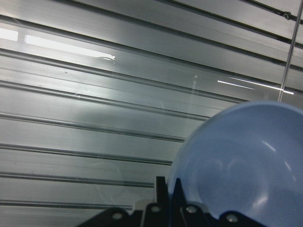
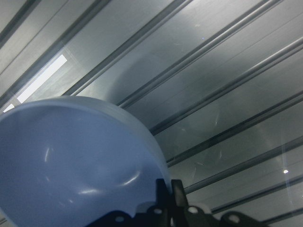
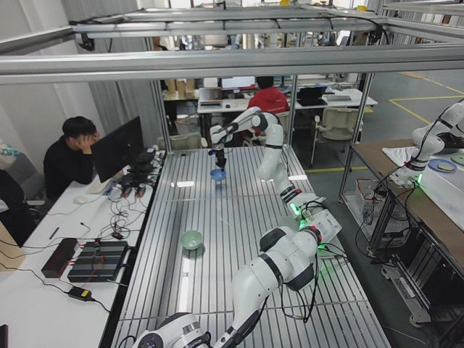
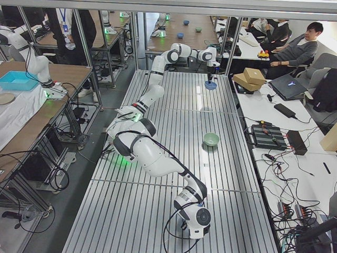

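A blue bowl (image 1: 241, 161) fills the lower right of the left wrist view, its rim between the fingers of my left gripper, which is shut on it; this bowl (image 4: 210, 86) hangs at the far end in the camera right view. My right gripper is shut on the rim of another blue bowl (image 2: 75, 161), seen at the far end in the camera left view (image 3: 218, 176) and mostly hidden by the arm in the camera right view. A green bowl (image 3: 191, 239) stands alone between the arms.
The slatted metal table (image 4: 221, 163) is mostly clear around the green bowl. A white desk (image 3: 36, 304) with monitor, power units and cables runs along one side. Frame posts and beams surround the table.
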